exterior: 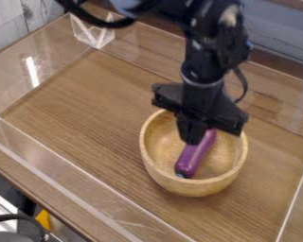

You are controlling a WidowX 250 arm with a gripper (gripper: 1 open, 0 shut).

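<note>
A tan bowl [162, 154] stands on the wooden table [65, 132], with a long purple object [191, 156] lying inside it. My black gripper [197, 112] is above the bowl's back part, blurred; its fingers look drawn together, and I see nothing held between them. The far end of the purple object is partly behind the gripper.
A clear plastic container [94, 28] is at the back left. The left of the table is free. The table's raised edge runs along the back right.
</note>
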